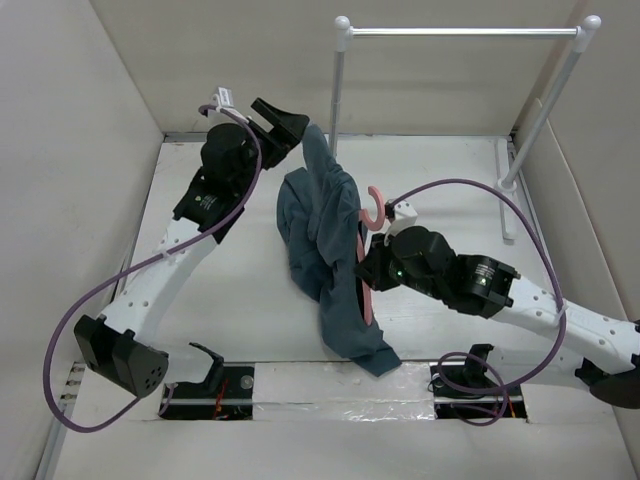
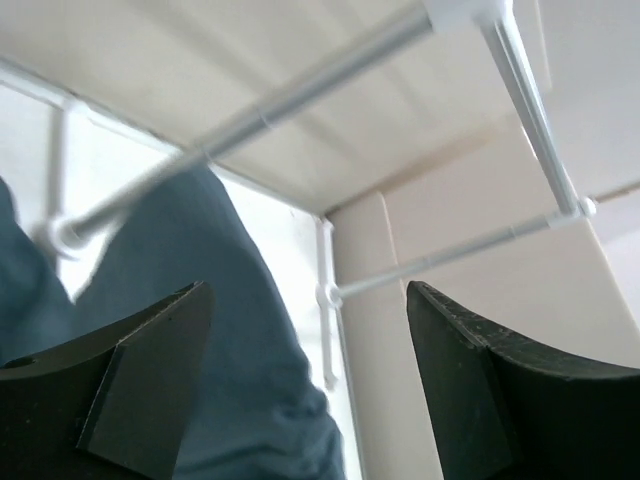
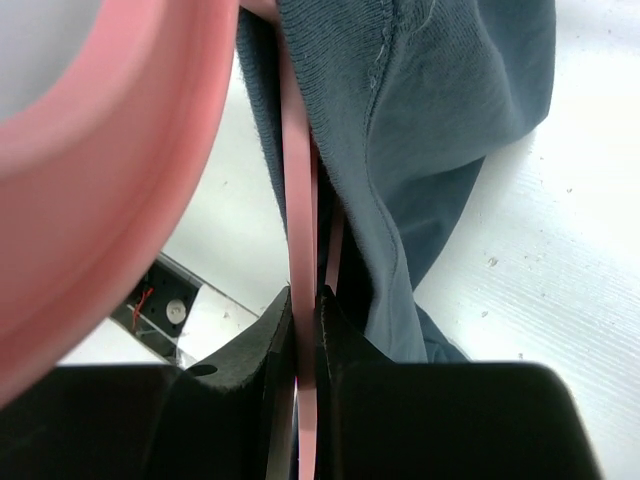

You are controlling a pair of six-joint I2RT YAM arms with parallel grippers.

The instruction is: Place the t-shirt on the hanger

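The dark grey-blue t shirt (image 1: 330, 240) hangs in a long bunched drape at the centre, reaching over the board's front edge. A pink hanger (image 3: 300, 200) runs along a fold of the cloth, its hook (image 1: 374, 210) on top; my right gripper (image 1: 368, 265) is shut on it. My left gripper (image 1: 285, 118) is raised at the shirt's upper left, open, with cloth between its fingers in the left wrist view (image 2: 310, 370).
A white rail rack (image 1: 460, 32) stands at the back right, its left post (image 1: 337, 80) just behind the shirt. Side walls bound the white board (image 1: 450, 170), which has bare space left and right.
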